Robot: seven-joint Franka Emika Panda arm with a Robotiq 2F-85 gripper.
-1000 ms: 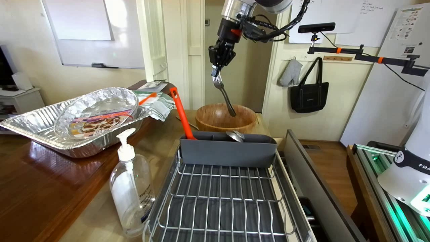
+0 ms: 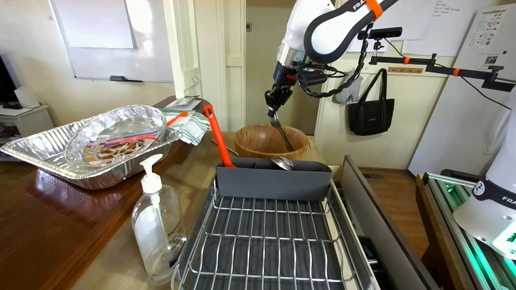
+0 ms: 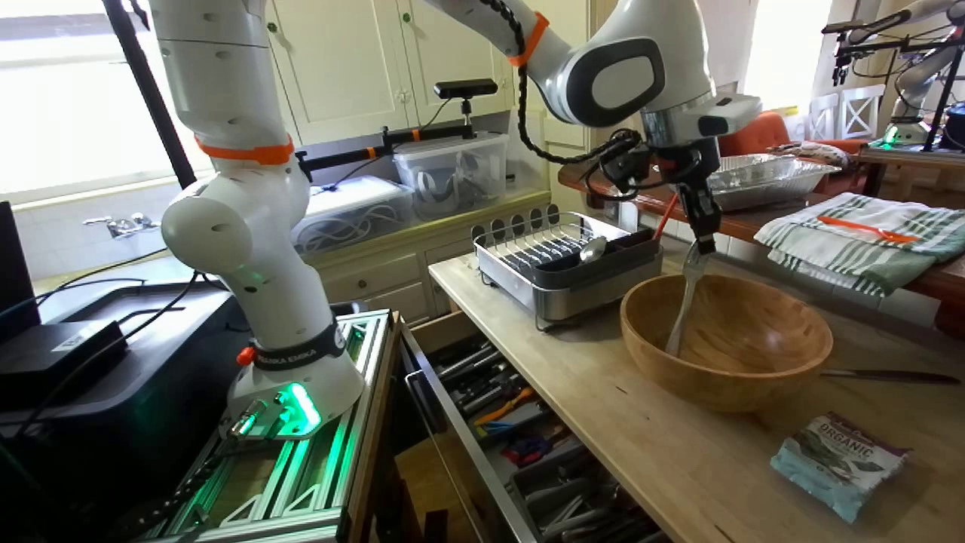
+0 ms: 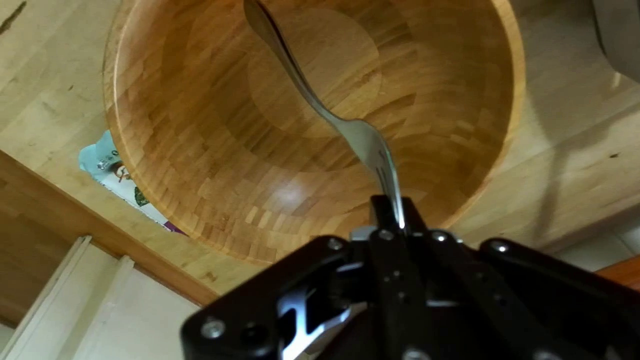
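Note:
Gripped by its tines, a metal fork (image 4: 360,137) hangs handle-down from my gripper, which is shut on it. The wooden bowl (image 3: 769,391) stands on the counter directly below. In exterior view 2 the handle end of the fork (image 3: 675,336) reaches down inside the bowl, near its left wall; whether it touches the wood I cannot tell. My gripper (image 3: 703,243) is above the rim. From exterior view 1, the gripper (image 2: 272,113) shows over the bowl (image 2: 251,140), whose front wall hides the fork's lower end. No other item shows inside the bowl.
A dish rack (image 2: 271,232) with a grey utensil caddy (image 2: 273,183) stands beside the bowl, holding a spoon (image 2: 283,163) and a red-handled utensil (image 2: 218,135). A snack packet (image 3: 841,461) lies near the bowl. An open drawer (image 3: 466,434) runs below the counter edge.
My gripper has come down and shifted right in exterior view 1, carrying the fork. Its handle, earlier above the bowl, is now down inside it.

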